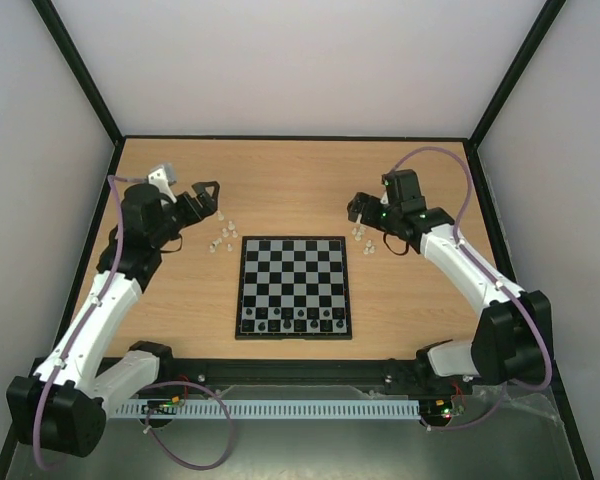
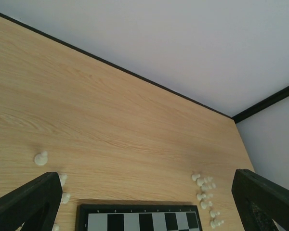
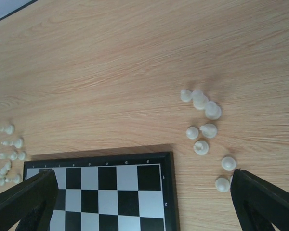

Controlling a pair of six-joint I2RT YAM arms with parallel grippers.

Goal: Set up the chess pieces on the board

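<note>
The chessboard (image 1: 293,275) lies on the table, black pieces (image 1: 287,322) along its near rows. Loose white pieces lie in two groups, left (image 1: 230,230) and right (image 1: 369,247) of the board; the right group (image 3: 212,110) fills the middle right of the right wrist view. My left gripper (image 1: 206,194) is open above the table by the left group. My right gripper (image 1: 362,207) is open over the far end of the right group, partly hiding it. Neither has anything between its fingers.
Bare table (image 1: 290,180) lies behind the board and at both sides. Walls and dark frame posts bound the table at the back, left and right.
</note>
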